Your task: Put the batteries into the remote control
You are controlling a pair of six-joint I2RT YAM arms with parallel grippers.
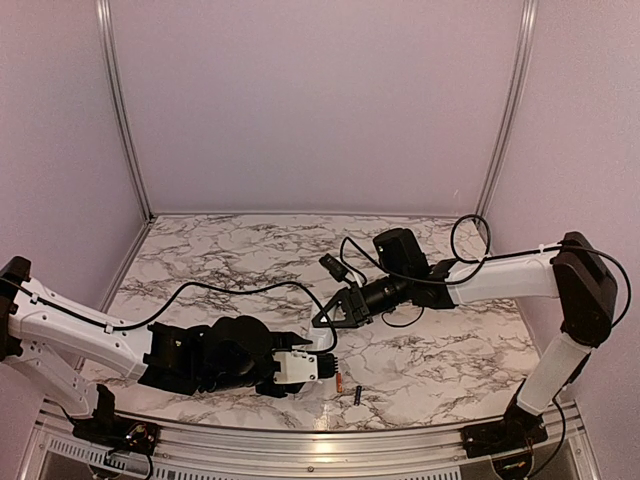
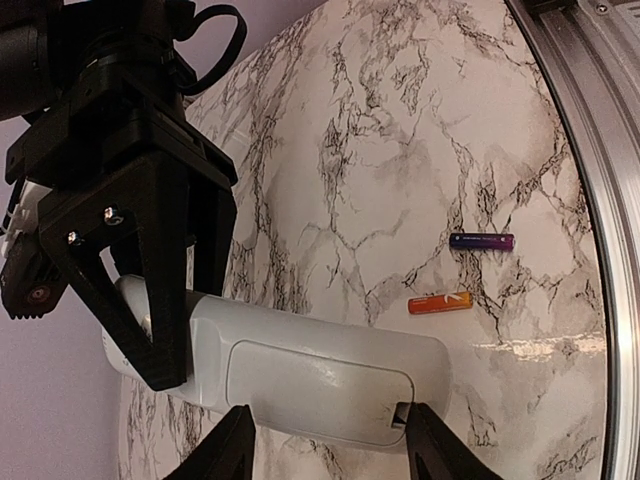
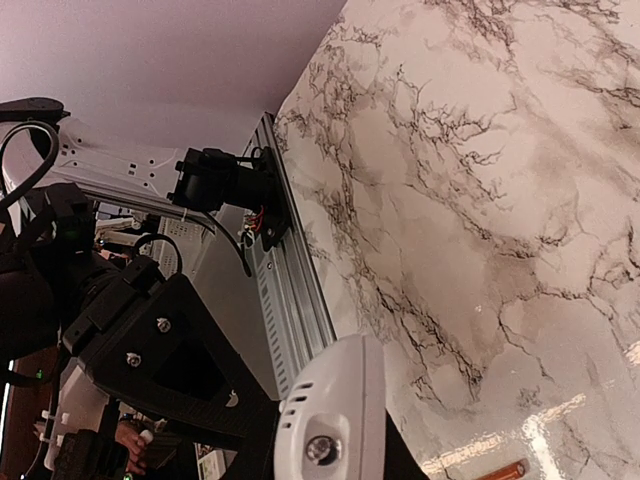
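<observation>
A white remote control is held in the air, its back with the battery cover outline facing the left wrist camera. My right gripper is shut on one end of it; in the right wrist view that end of the remote fills the bottom middle. My left gripper has a fingertip at the small latch of the cover; its other fingertip is near the cover's other end. An orange battery and a dark purple battery lie loose on the table below, also visible in the top view.
The marble table is clear behind the arms. A metal rail runs along the table's front edge, near the two batteries.
</observation>
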